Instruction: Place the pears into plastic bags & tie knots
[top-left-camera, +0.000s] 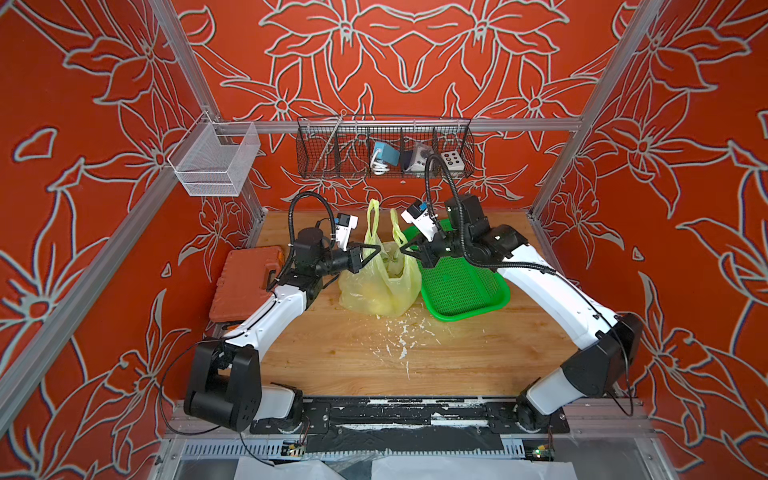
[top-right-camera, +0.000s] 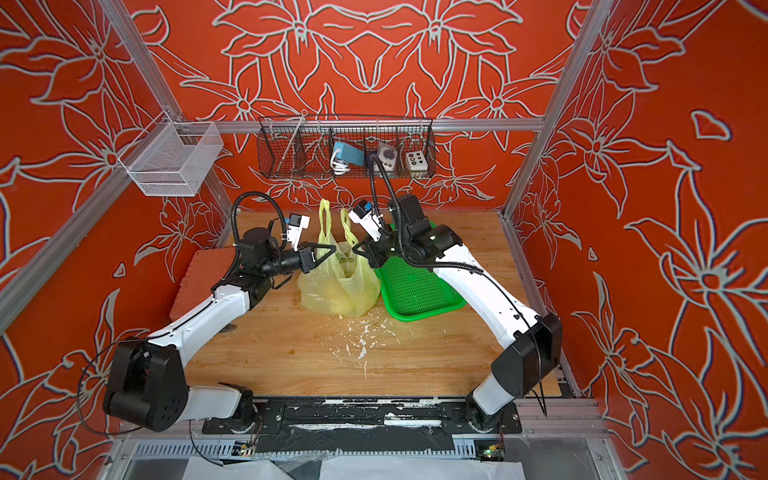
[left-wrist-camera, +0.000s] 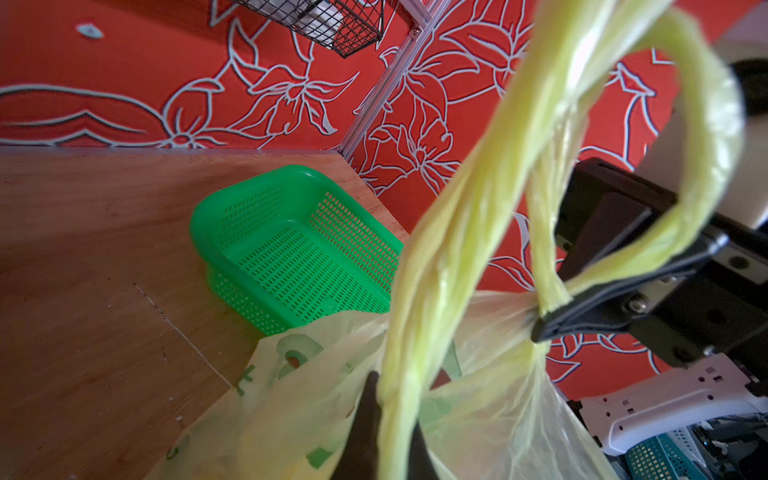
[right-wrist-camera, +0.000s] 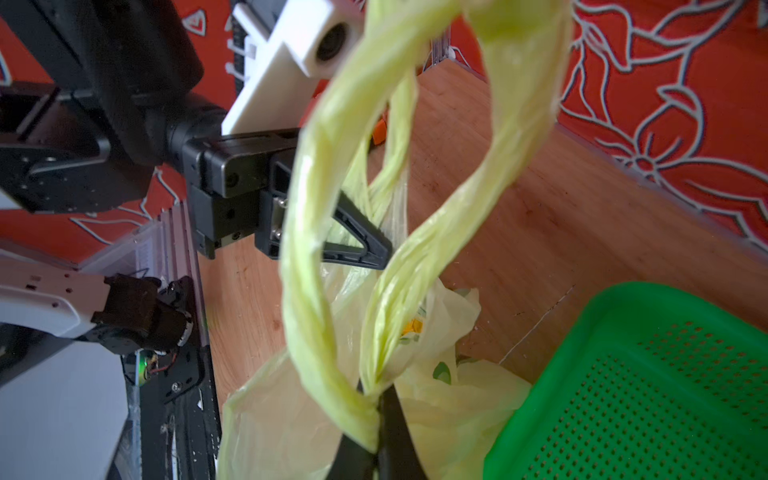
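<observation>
A pale yellow plastic bag stands on the table with both handles upright. Rounded yellowish shapes show faintly through its lower part; single pears cannot be made out. My left gripper is shut on the left handle, which rises past its fingers in the left wrist view. From the other side my right gripper is shut on the base of the right handle; the loop stands above its fingertips in the right wrist view. No knot shows. The two grippers face each other closely over the bag mouth.
An empty green basket lies right of the bag, under my right forearm. An orange-red case is at the left. White scratches and worn patches mark the table in front of the bag. The front of the table is otherwise clear.
</observation>
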